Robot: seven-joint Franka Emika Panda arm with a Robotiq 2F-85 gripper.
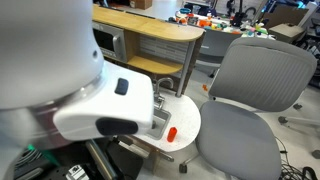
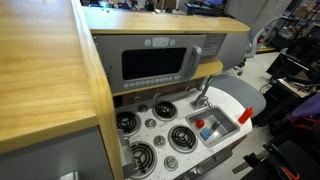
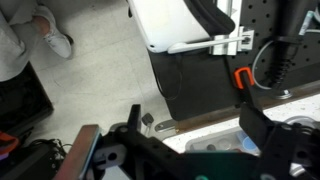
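Note:
My gripper stands open in the wrist view, its two dark fingers far apart and nothing held between them. Below them show the floor, a black surface and the counter's edge. A steel sink (image 2: 231,121) is set into the toy kitchen's white counter, holding a small red item (image 2: 200,122) and a blue item (image 2: 206,133). On the counter to the sink's right stands a red object (image 1: 172,134). In exterior view 1 a big white arm part (image 1: 60,90) hides the stove and most of the sink.
A stove top (image 2: 140,158) with several burners lies left of the sink, under a microwave (image 2: 150,62). The tall faucet (image 2: 203,92) rises behind the sink. A grey chair (image 1: 240,140) stands beside the counter. Cables and a black tool (image 3: 288,45) lie on the black base.

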